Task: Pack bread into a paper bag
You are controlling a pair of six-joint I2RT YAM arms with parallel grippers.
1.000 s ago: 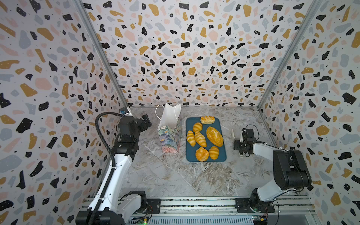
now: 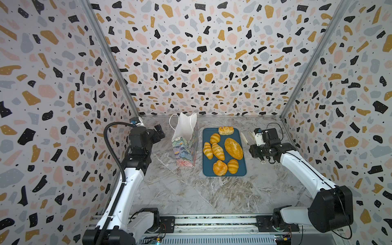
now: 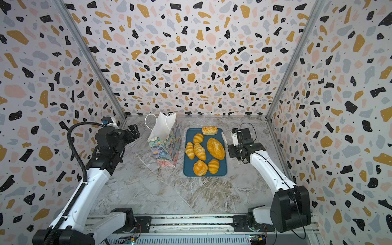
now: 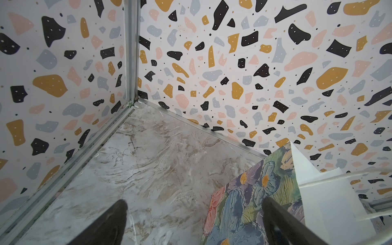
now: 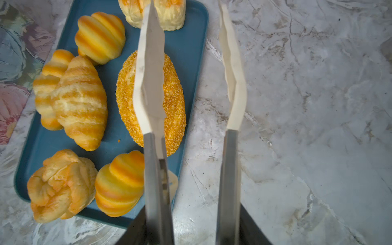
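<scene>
A floral paper bag (image 2: 182, 149) with white inside and rope handles stands upright left of a blue tray (image 2: 211, 162) of several breads: croissants (image 5: 80, 102), rolls (image 5: 119, 183), an oval loaf (image 2: 233, 149) and a pale bread (image 3: 209, 130) at the back. My right gripper hangs over the tray's right edge, holding a pair of tongs, their long pale-tipped arms apart, with one above the oval loaf and nothing between them. My left gripper is open at the left of the bag, its blurred fingertips empty in the left wrist view.
Marble table (image 2: 171, 189) is bare in front of the bag and tray and right of the tray (image 5: 306, 122). Patterned walls with metal edge rails enclose the back and both sides.
My right arm has risen and moved toward the tray from the right, bringing the gripper to the tray's edge. The left arm, bag and breads have not visibly moved.
</scene>
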